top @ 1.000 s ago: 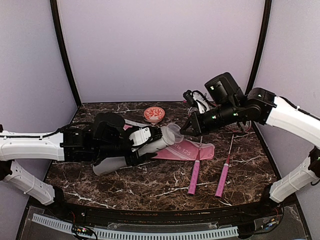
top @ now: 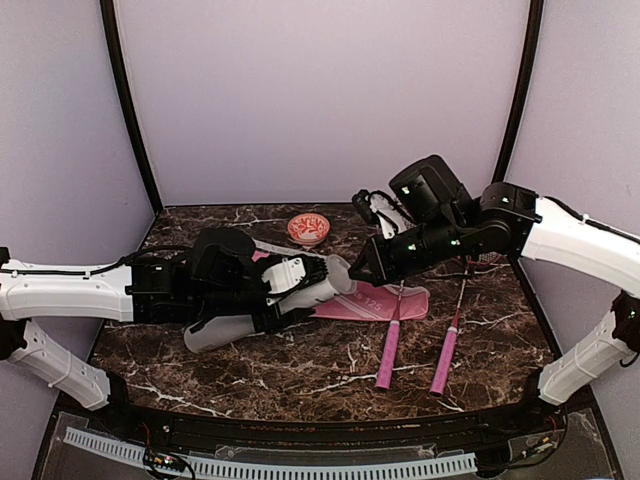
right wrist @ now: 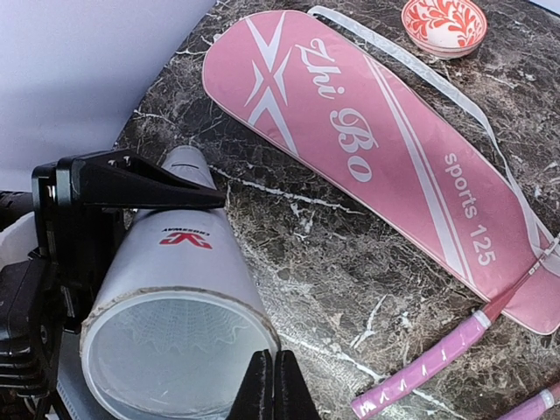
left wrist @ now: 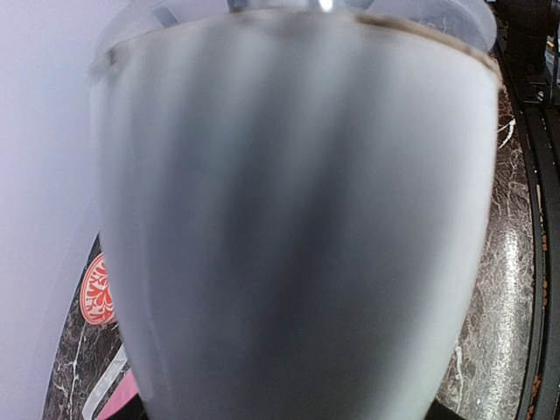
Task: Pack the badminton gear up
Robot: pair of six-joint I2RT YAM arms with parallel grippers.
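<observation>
In the top view my left gripper [top: 285,295] is shut around a white shuttlecock tube [top: 222,332], held tilted above the table with its mouth to the right. The tube [left wrist: 289,219] fills the left wrist view. A clear round piece [left wrist: 468,17], which looks like a lid, sits at its mouth; how firmly it sits cannot be told. Mesh, like a shuttlecock's skirt, shows inside. My right gripper is shut, nothing visible between its fingers, with its tips at the mouth's edge. The pink racket bag [right wrist: 324,114] and two pink-handled rackets [top: 390,355] [top: 446,360] lie on the table.
A red-patterned bowl [top: 308,228] stands at the back of the table. The bag's white strap [right wrist: 411,61] runs along it, and one racket's shaft crosses its end. Bare marble table [top: 300,380] is clear at the front left.
My right gripper has come left and slightly down to the tube's mouth. At the mouth the clear piece sticks out less than before. The left arm has barely moved.
</observation>
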